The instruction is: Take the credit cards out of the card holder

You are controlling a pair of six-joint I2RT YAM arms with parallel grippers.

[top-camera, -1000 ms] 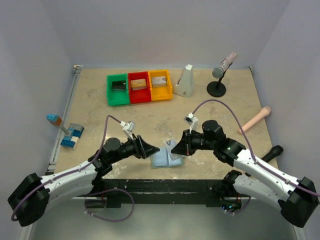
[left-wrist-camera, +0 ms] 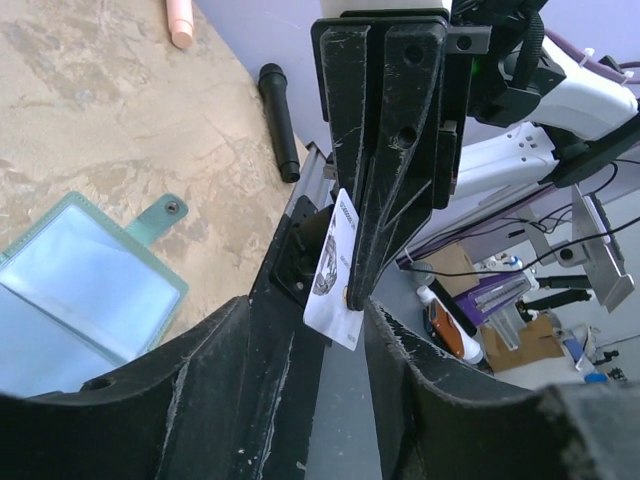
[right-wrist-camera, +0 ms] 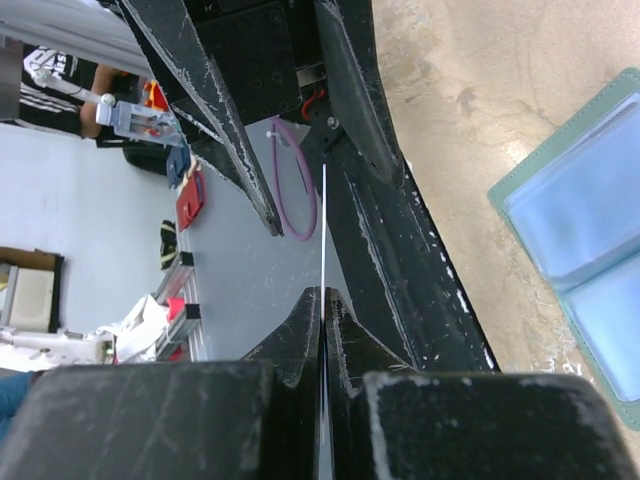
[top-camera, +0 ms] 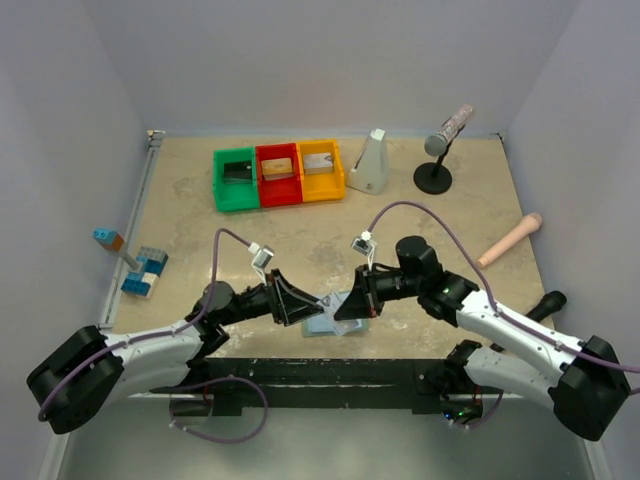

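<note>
My right gripper [top-camera: 359,298] is shut on a thin white card [left-wrist-camera: 330,275], seen edge-on in the right wrist view and face-on in the left wrist view. My left gripper [top-camera: 305,300] is part open around the card's lower end, its fingers on either side; whether they touch it is unclear. Below both grippers the pale blue card holder [left-wrist-camera: 70,290] lies open on the table, its green strap [left-wrist-camera: 155,218] out to one side.
Colored bins [top-camera: 236,200] stand at the back, beside a white object [top-camera: 368,165] and a stand [top-camera: 433,178]. Blocks [top-camera: 140,280] are at left; a rolling pin [top-camera: 508,240] and black microphone [left-wrist-camera: 278,120] at right.
My right gripper has moved left with the card, and my left gripper has moved slightly to meet it above the holder.
</note>
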